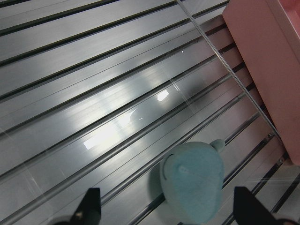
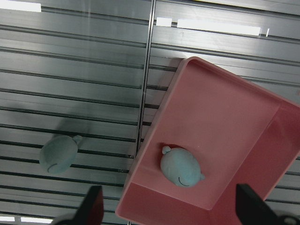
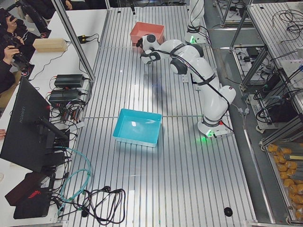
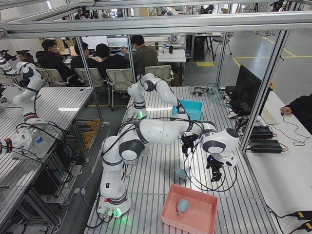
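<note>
A pale blue plush toy (image 1: 190, 180) lies on the slatted table outside the pink bin (image 4: 168, 214); in the left wrist view it sits below and between my left gripper's (image 1: 167, 211) fingers, which stand open. A second plush toy (image 2: 180, 166) lies inside the pink bin, seen from above in the right wrist view. My right gripper is open above the bin, its fingers apart. In the right camera view both grippers hang over the table behind the bin, with the loose toy beneath.
A turquoise bin (image 3: 137, 127) stands empty at the other end of the table. A monitor (image 3: 28, 123), power supplies and cable coils line the side. The table between the bins is mostly clear.
</note>
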